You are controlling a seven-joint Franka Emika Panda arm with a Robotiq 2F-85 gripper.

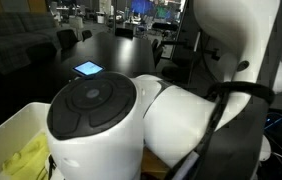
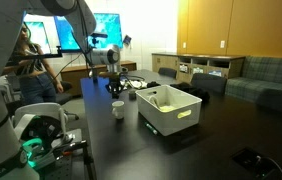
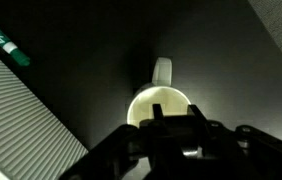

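A white mug (image 3: 168,98) shows from above in the wrist view, its handle pointing to the top of the picture. The dark fingers of my gripper overlap the near part of its opening. Whether they touch the rim or what is between them is hidden in the dark. In exterior view 2 the mug (image 2: 118,108) is upright at the table, left of the white box. The arm blocks the gripper and mug in exterior view 1.
The white box (image 2: 184,120) stands right beside the mug, with yellow material (image 1: 27,160) inside. A green marker (image 3: 5,41) lies near the box in the wrist view. The right part of the black table (image 2: 196,155) is largely clear.
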